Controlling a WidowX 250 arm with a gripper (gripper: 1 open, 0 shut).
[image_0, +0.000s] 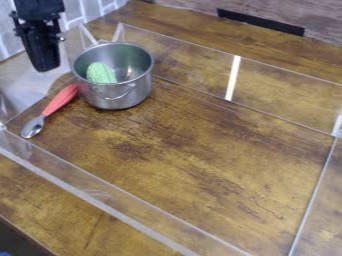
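Observation:
A steel pot (124, 93) stands at the upper left of the wooden surface, a green corn-like object (102, 74) inside it. Left of the pot a spoon with a red handle (58, 100) lies on the surface, its metal bowl toward the front. My black gripper (43, 64) hangs at the top left edge, raised above and behind the spoon, apart from pot and spoon. It is shut, with nothing visible between its fingers.
Clear plastic walls (235, 78) border the work area. The middle and right of the wooden surface (221, 165) are bare.

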